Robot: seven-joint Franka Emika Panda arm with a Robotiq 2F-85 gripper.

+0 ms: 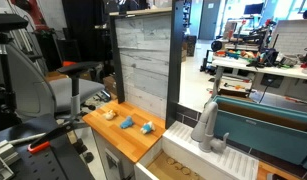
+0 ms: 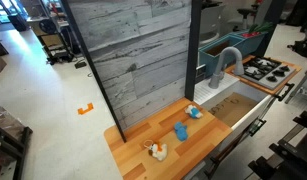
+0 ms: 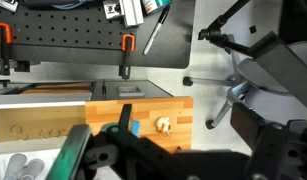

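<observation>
My gripper is open in the wrist view, its dark fingers wide apart and nothing held between them. Beyond them, on the wooden counter, lie a blue object and a small orange-and-white object. From the second exterior view, the blue object sits between the orange-and-white one and a pale blue-and-white object. All of these are apart from my fingers. In the exterior views I cannot clearly make out the gripper.
A grey faucet rises by the white sink. Behind the counter stands a grey wood-plank panel. A dark worktop carries clamps and a pen; an office chair is beside it. Bare wood surrounds the small objects.
</observation>
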